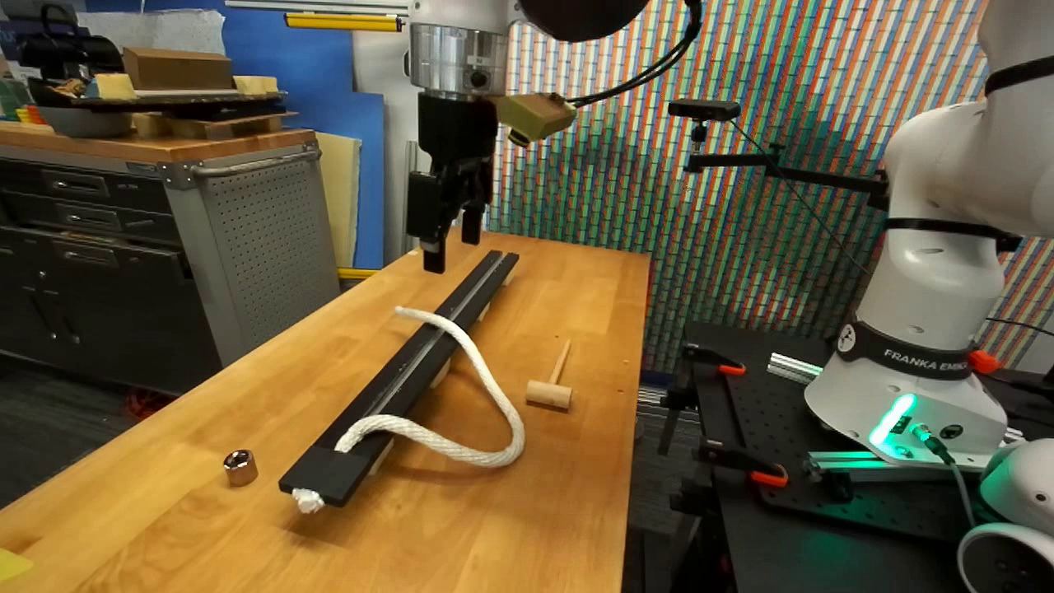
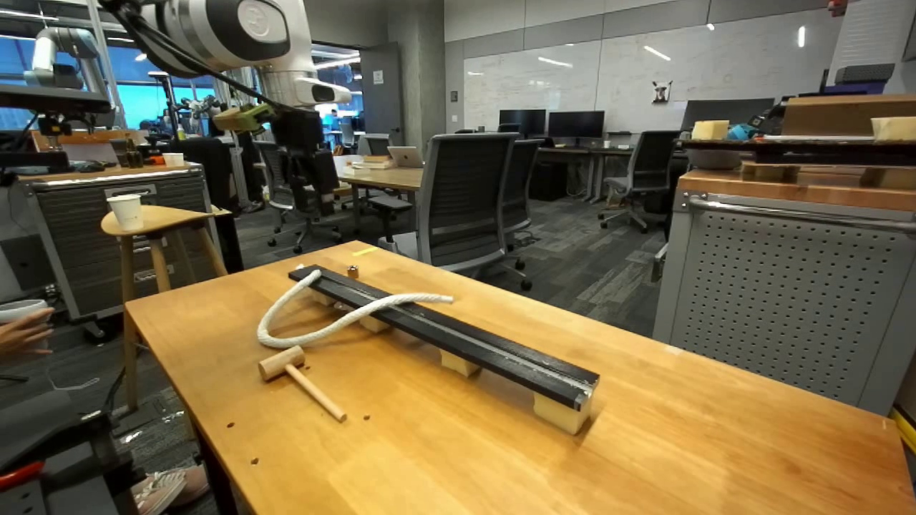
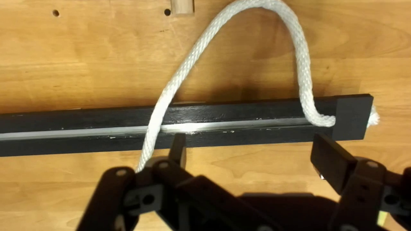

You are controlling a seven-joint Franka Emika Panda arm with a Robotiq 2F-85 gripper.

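A white rope has one end held at the capped end of a long black grooved rail. From there it bows out over the table, and its free end crosses back over the rail, outside most of the groove. My gripper hangs above the table, apart from rope and rail. Seen from the wrist, the gripper is open, its fingers wide apart with nothing between them; the left one hides the tip of the rope. The end cap lies near the right finger.
A wooden mallet rests on the table beside the rope's loop. On the rail's other side stands a small copper-coloured cylinder. Yellowish blocks hold the rail off the wooden table. The tabletop beyond these is mostly clear.
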